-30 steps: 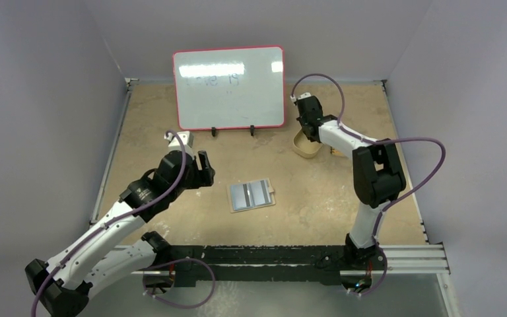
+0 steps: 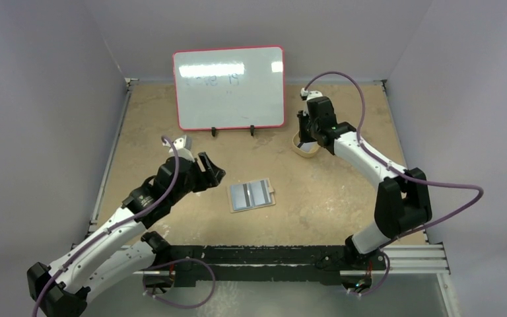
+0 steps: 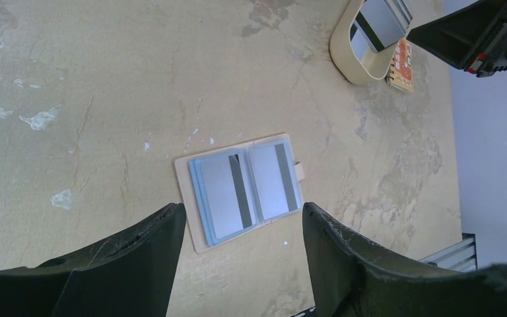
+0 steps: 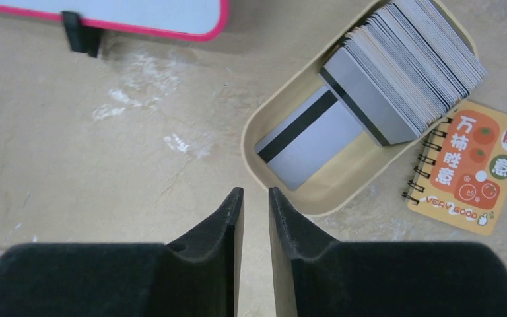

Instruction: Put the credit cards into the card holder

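Observation:
The card holder (image 3: 243, 188) (image 2: 239, 196) lies at the table's middle front, with cards on both of its sides. Behind it to the right, an oval bin (image 4: 259, 165) holds a packed stack of cards (image 4: 403, 66) and one flat card (image 4: 310, 139). My left gripper (image 2: 211, 170) hangs open, left of and behind the holder. My right gripper (image 2: 304, 125) is above the bin, its fingers part open with a narrow gap and no card visible between them.
An orange spiral notebook (image 4: 469, 165) lies beside the bin. A whiteboard (image 2: 229, 88) on black feet stands at the back. The table (image 2: 138, 145) between holder and bin is clear.
My right arm has shifted right and toward the front, its gripper lifting away from the cards. My left gripper has moved slightly right.

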